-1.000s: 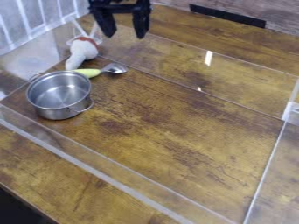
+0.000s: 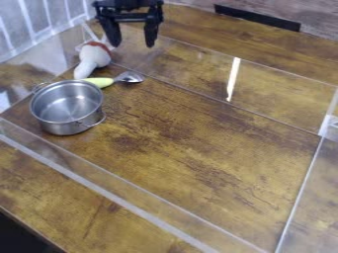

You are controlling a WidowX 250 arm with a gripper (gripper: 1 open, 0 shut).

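At the top centre-left of the camera view my dark gripper (image 2: 130, 28) hangs above the table, apparently with its fingers apart. Below and left of it a white plush toy (image 2: 91, 61) lies on the wooden table (image 2: 224, 158). A metal spoon with a yellow-green handle (image 2: 128, 83) lies just right of the toy. A steel pot (image 2: 66, 107) with side handles stands at the left, in front of them.
Clear plastic walls (image 2: 319, 168) border the work area at the right, back and front. The middle and right of the table are bare.
My gripper has shifted slightly left, lower in the view. The objects on the table have not visibly moved.
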